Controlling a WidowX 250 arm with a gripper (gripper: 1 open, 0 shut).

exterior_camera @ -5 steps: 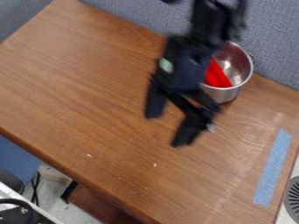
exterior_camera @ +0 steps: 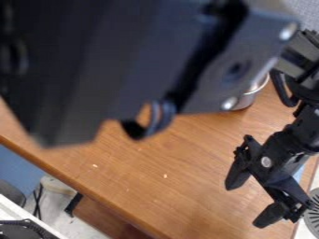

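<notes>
My black gripper (exterior_camera: 248,190) is at the right of the camera view, low over the wooden table (exterior_camera: 149,173), its two fingers spread apart with nothing between them. A large, dark, blurred part of the arm fills the top and upper left. It hides most of a steel pot (exterior_camera: 249,98), of which only a sliver of rim shows behind it.
The table's middle and near left are clear. Its front edge runs diagonally at lower left, with cables and a blue surface beyond. A blue strip and a round metal grille (exterior_camera: 312,213) are at the right edge.
The gripper has moved right, toward the table's right edge. The dark arm part has come across the top, now covering the pot and the red object that was seen in it.
</notes>
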